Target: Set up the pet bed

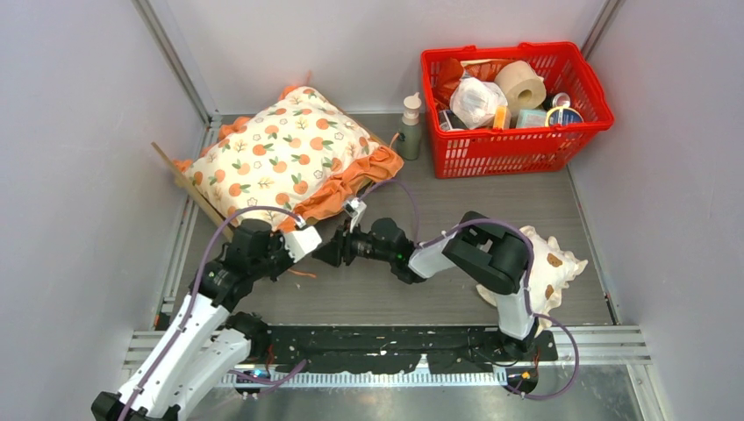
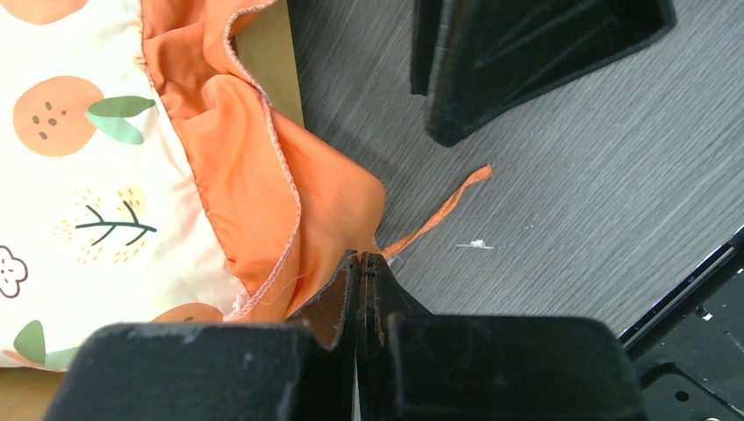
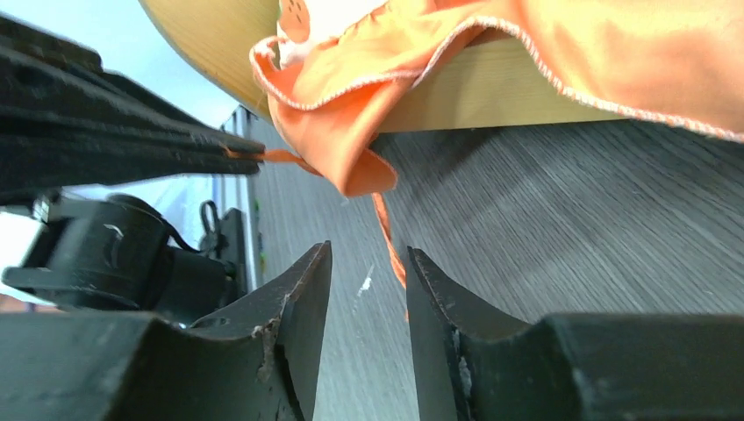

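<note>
The pet bed cushion [image 1: 272, 153], white with orange prints and an orange ruffle, rests on a wooden frame [image 3: 518, 83] at the back left. My left gripper is shut at the ruffle's near corner [image 3: 342, 140], apparently pinching a thin orange strap [image 3: 289, 160]. My right gripper is open just right of it, over the floor; the strap's loose length shows behind its fingertips. A small cream pillow [image 1: 548, 267] with brown spots lies at the right, partly behind the right arm.
A red basket [image 1: 513, 158] of mixed items stands at the back right, a green bottle [image 1: 411, 132] beside it. Bare grey floor lies in the middle and front.
</note>
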